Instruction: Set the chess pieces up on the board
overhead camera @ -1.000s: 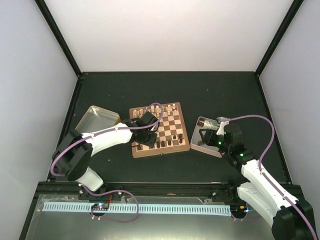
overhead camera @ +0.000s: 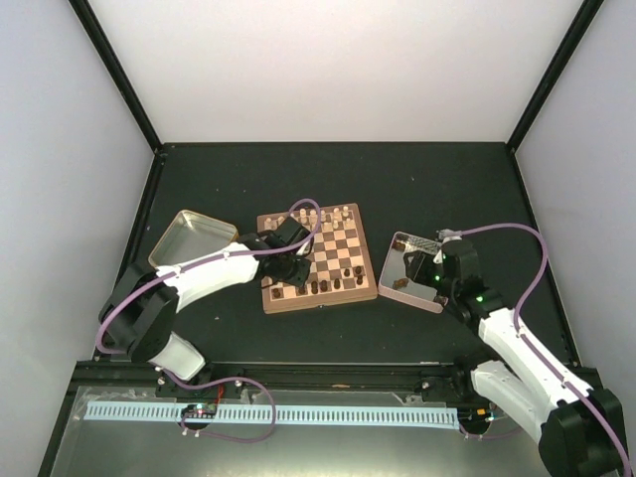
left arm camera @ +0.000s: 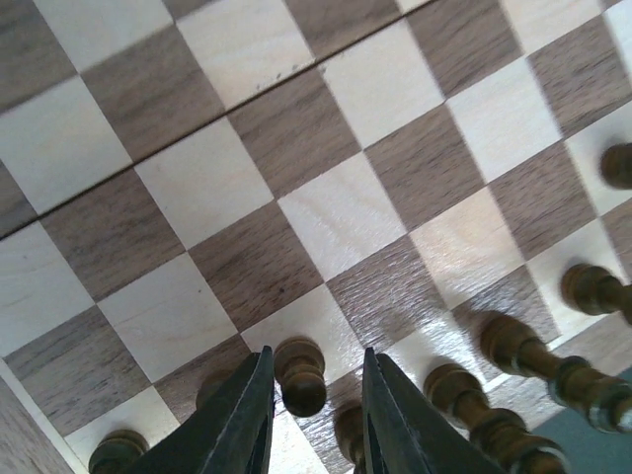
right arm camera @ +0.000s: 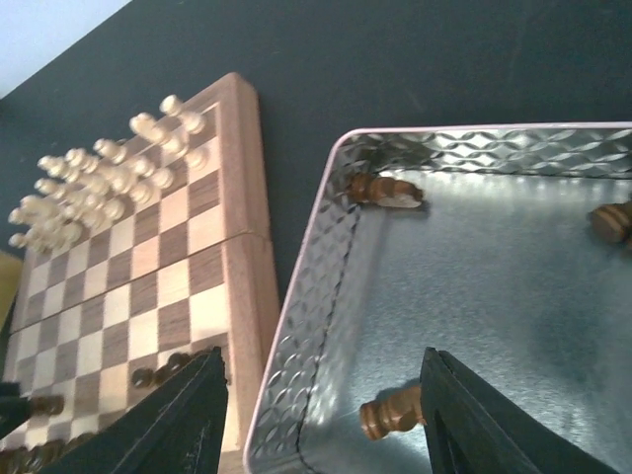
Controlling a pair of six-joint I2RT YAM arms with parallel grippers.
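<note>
The chessboard (overhead camera: pixel 338 243) lies in the middle of the table, with light pieces along its far side and dark pieces (overhead camera: pixel 336 284) along its near side. Over the near left part of the board is my left gripper, its fingers apart. A dark pawn (left arm camera: pixel 300 375) stands upright between or just beyond those fingers; neither pad clearly touches it. My right gripper is open above the left part of the grey tray (overhead camera: pixel 410 299). In the right wrist view a dark piece (right arm camera: pixel 391 413) lies on its side in the tray, close to the right finger.
Another dark piece (right arm camera: pixel 386 191) lies in the tray's far left corner, and one more (right arm camera: pixel 612 221) shows at the right edge. An empty-looking metal tray (overhead camera: pixel 192 237) stands left of the board. The table behind the board is clear.
My left arm has drawn slightly left, its gripper still over the board's near left part. The right gripper has shifted a little to the right over the tray.
</note>
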